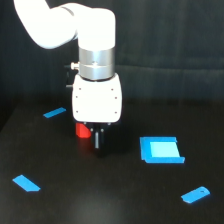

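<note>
A small red object point(82, 130) stands on the dark table, partly hidden behind the white hand of the arm. My gripper point(98, 139) points down just to the right of the red object in this view. Its dark fingers blend into the black table, so their spacing and any contact with the red object are unclear. To the right lies a pale square bordered with blue tape point(162, 150), with nothing on it.
Strips of blue tape lie on the table at the front left point(26, 183), the front right point(195, 194) and the back left point(54, 112). The table between them looks clear, and a dark curtain point(165, 60) hangs behind.
</note>
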